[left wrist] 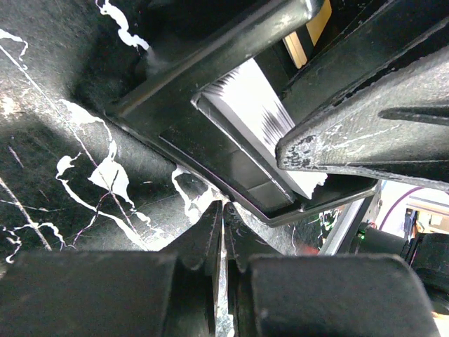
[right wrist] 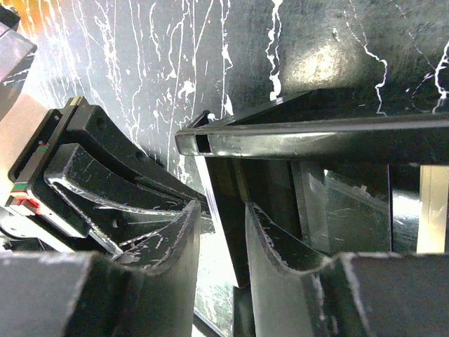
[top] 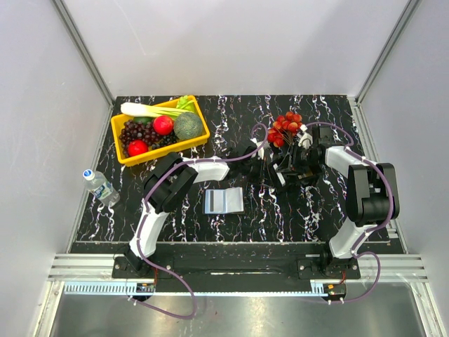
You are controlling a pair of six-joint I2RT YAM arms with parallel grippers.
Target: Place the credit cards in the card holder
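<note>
A black case (left wrist: 203,147), which looks like the card holder, stands open between my grippers in the left wrist view. A white ribbed stack (left wrist: 249,105), either cards or pleats, shows inside it. My left gripper is shut at the case's lower edge; that thin edge seems to be between its tips, though the contact is partly hidden. In the right wrist view, a dark panel with a white edge (right wrist: 223,217) passes between the parted fingers of my right gripper. That gripper is open, and the case's black frame (right wrist: 316,138) lies just beyond.
A flat light-blue case (top: 216,201) with pale panels lies near the front edge. Red fruit (top: 285,126) sits behind the grippers. A yellow fruit basket (top: 203,137) stands back left, a water bottle (top: 102,188) far left. The table front right of centre is clear.
</note>
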